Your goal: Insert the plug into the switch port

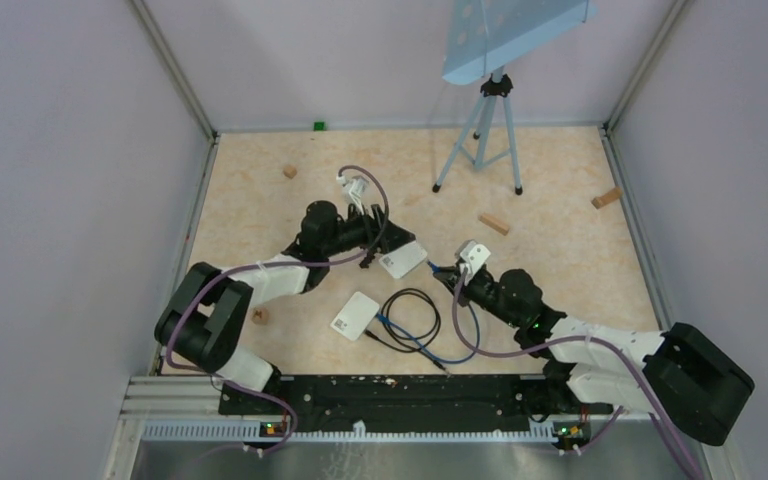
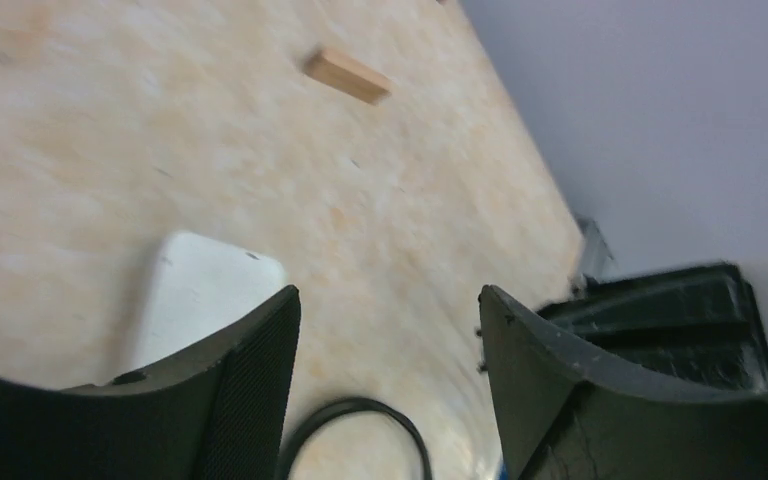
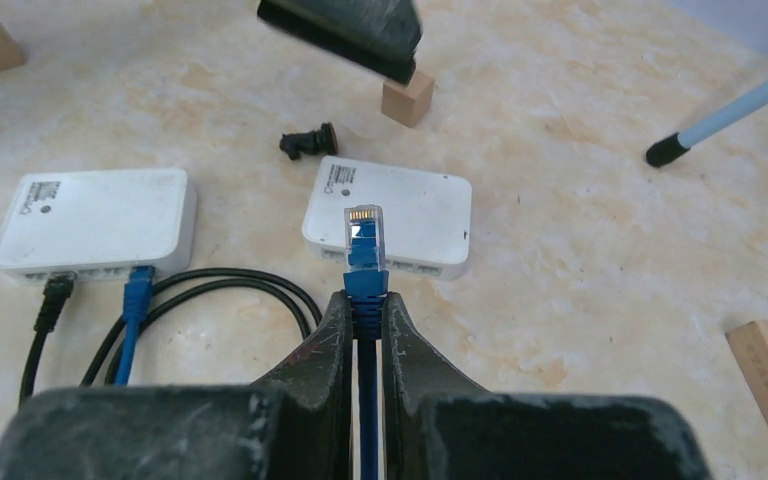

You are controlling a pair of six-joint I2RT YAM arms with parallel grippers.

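In the right wrist view, a blue cable plug with a clear tip points up and away, and my right gripper is shut on it just below the clear part. Behind that tip lies a white switch, its port side facing my right gripper; the plug is apart from it. A second white switch has a black plug and a blue plug in its ports. My left gripper stands part open with nothing between its fingers, above and left of the free switch in the top view.
Coiled black cable lies between the second switch and my right arm. Wooden blocks and a small black piece are scattered on the table. A tripod stands at the back.
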